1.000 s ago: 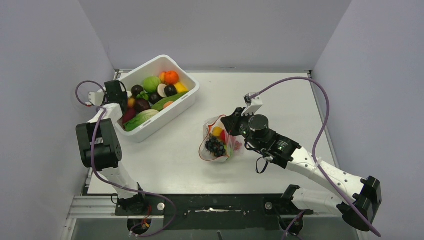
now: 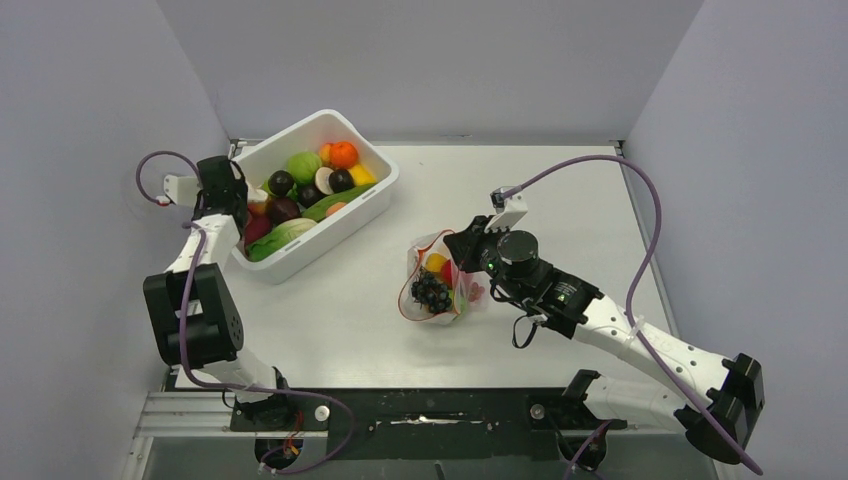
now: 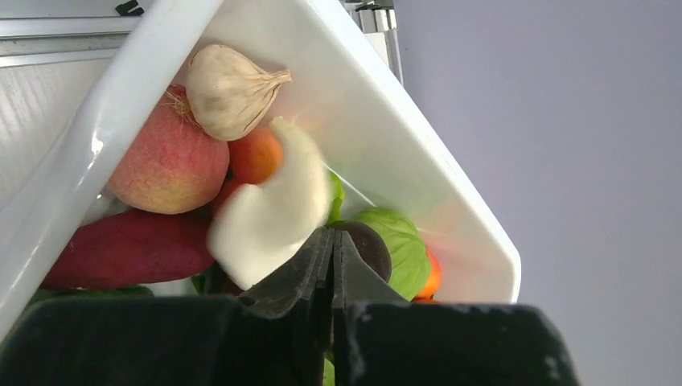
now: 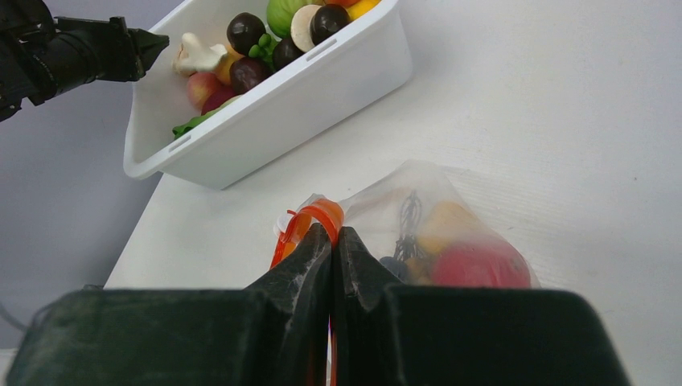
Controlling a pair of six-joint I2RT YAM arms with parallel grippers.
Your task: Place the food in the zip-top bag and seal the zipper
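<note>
The white mushroom (image 3: pixel 277 209), blurred in the left wrist view, lies among the food in the white bin, outside my fingers. My left gripper is shut with nothing between its fingertips, over the bin's left end. In the top view the left arm hides that corner. The zip top bag (image 2: pixel 410 300) stands on the table, its mouth open toward the left, with dark grapes (image 2: pixel 431 292), a yellow item (image 2: pixel 436 262) and a red one inside. My right gripper is shut on the bag's orange-edged rim (image 4: pixel 322 211).
The white bin (image 2: pixel 330 240) holds garlic (image 3: pixel 229 92), a pinkish-red fruit (image 3: pixel 170 165), a dark red root (image 3: pixel 133 249), a green cabbage (image 2: pixel 303 166) and other produce. Its raised walls surround the left gripper's area. Bare table lies between bin and bag, and behind the bag.
My left gripper missed the white mushroom, and its fingers closed on nothing. The left gripper shifted left, away from the produce. The mushroom has turned and shifted in the bin. The right gripper and bag have stayed still.
</note>
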